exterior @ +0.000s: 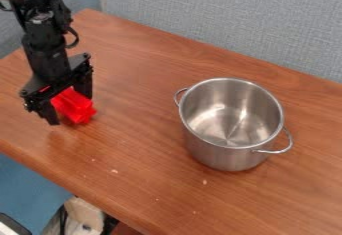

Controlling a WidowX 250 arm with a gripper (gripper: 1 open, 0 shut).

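Observation:
A red block (76,106) lies on the wooden table at the left. Over it, my black gripper (66,97) reaches down from the top left, its fingers around the block's upper part. Whether they grip it or only surround it is unclear, as the gripper partly hides the block.
A large steel pot (229,127) with two side handles stands right of centre. The table (160,39) is otherwise clear. Its edge runs along the lower left, and a grey wall borders the back.

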